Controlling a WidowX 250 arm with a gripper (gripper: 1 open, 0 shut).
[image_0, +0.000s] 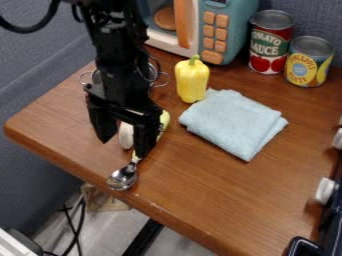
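My black gripper (127, 118) hangs low over the left part of the wooden table, covering most of a white object (126, 137) and part of a yellow long item (162, 123); whether its fingers are open or shut is hard to tell. A silver spoon (123, 176) lies just below it, near the front edge. A steel pot behind the arm is mostly hidden. A yellow pepper (191, 82) stands to the right of the arm, and a folded light-blue cloth (234, 124) lies right of the gripper.
A tomato sauce can (270, 43) and a yellow can (309, 62) stand at the back right, beside a teal toy microwave (214, 25). A black appliance (322, 210) lines the right edge. The right middle of the wooden table (241, 195) is clear.
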